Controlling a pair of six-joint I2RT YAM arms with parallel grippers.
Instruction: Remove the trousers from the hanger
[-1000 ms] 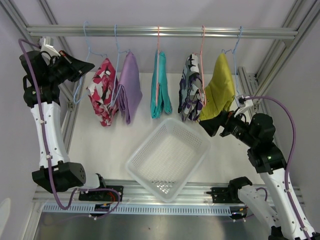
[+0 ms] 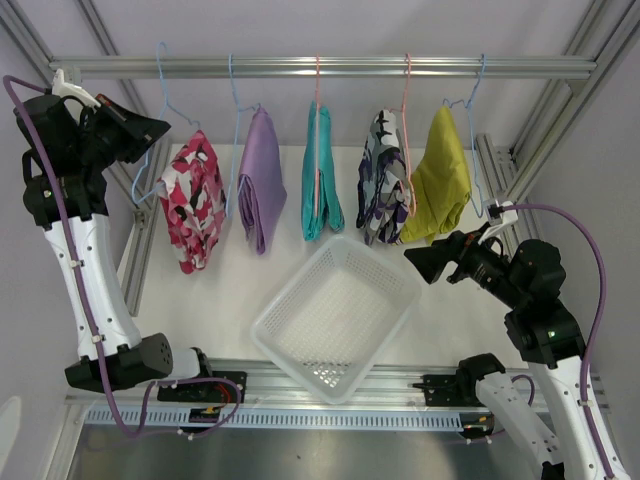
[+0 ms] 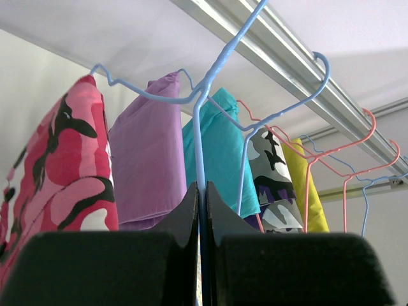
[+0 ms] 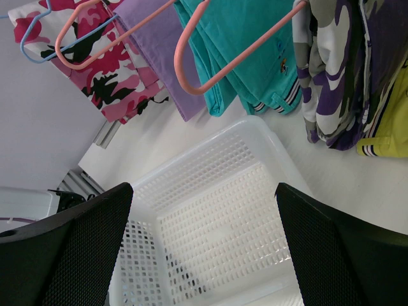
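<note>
Folded trousers hang on hangers from the rail: pink camouflage [image 2: 192,205], purple [image 2: 260,180], teal [image 2: 322,175], dark camouflage [image 2: 383,180] and yellow-green [image 2: 440,175]. In the left wrist view my left gripper is shut on the blue hanger [image 3: 199,146] of the pink camouflage pair, at the upper left in the top view. My right gripper stands open above the right side of the white basket [image 4: 217,223], below the dark camouflage and yellow-green pairs, with nothing between its fingers.
The metal rail [image 2: 280,67] spans the top. The basket sits on the white board [image 2: 190,320], with bare board on either side. Frame posts and walls bound both sides.
My left gripper has moved leftward with the blue hanger, and the pink camouflage trousers have shifted left and lower, away from the purple pair. The right arm has drifted slightly right and down.
</note>
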